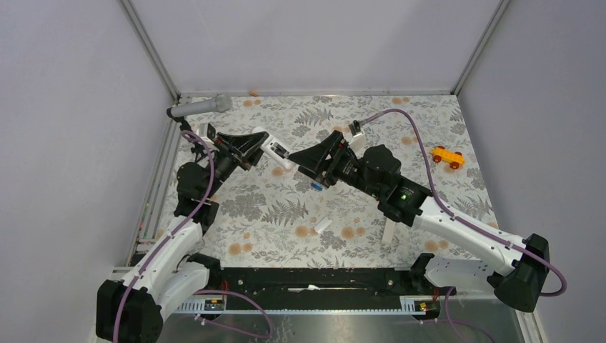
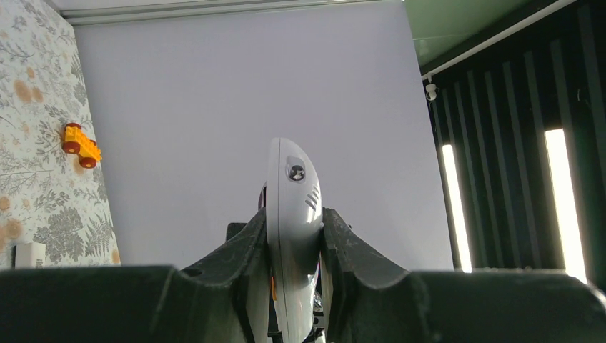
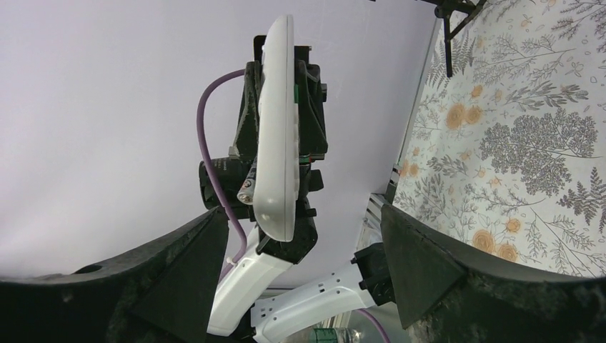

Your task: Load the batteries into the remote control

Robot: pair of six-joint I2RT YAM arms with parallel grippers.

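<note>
The white remote [image 1: 275, 150] is held aloft by my left gripper [image 1: 254, 146], shut on it; its back shows a dark compartment in the top view, and the left wrist view has it upright between the fingers. In the right wrist view the remote [image 3: 275, 179] is edge-on, with a silver cylinder beside it, perhaps a battery. My open right gripper [image 1: 311, 161] is at the remote's other end, nothing visible between its fingers. A blue battery [image 1: 316, 186] lies on the table beneath; a small white piece [image 1: 323, 225], possibly the cover, lies nearer the front.
A yellow toy car [image 1: 447, 156] sits at the right, a grey microphone-like object [image 1: 200, 107] at the back left behind my left arm. A pale strip [image 1: 388, 230] lies at front right, partly under the right arm. The patterned table [image 1: 279, 214] is otherwise mostly clear.
</note>
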